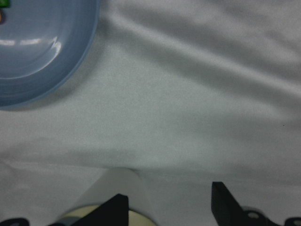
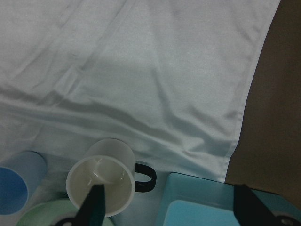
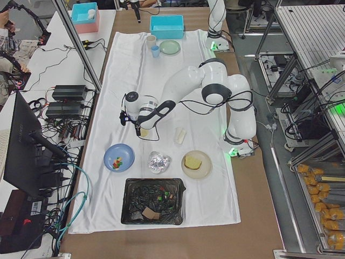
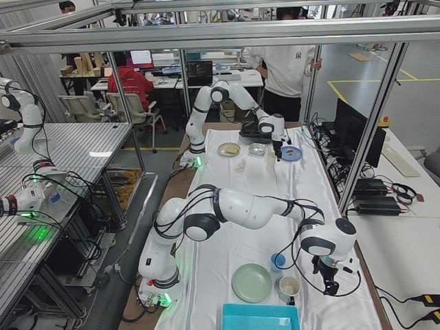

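My left gripper (image 3: 127,120) hangs open over the white cloth, above a pale cylindrical cup with yellow (image 1: 113,193), beside the blue plate (image 3: 118,157) holding small coloured pieces. A foil bundle (image 3: 159,162), a beige plate (image 3: 197,172) with a yellow item and a white rectangular item (image 3: 180,135) lie nearby. My right gripper (image 4: 326,283) hangs open near a white mug (image 2: 101,181) with black handle, a blue cup (image 2: 21,179), a green plate (image 4: 251,282) and a turquoise bin (image 4: 260,317).
A black lined bin (image 3: 152,199) with scraps stands at the near end of the cloth. The cloth's middle between the two groups is mostly clear. A monitor and cables stand on the side desk.
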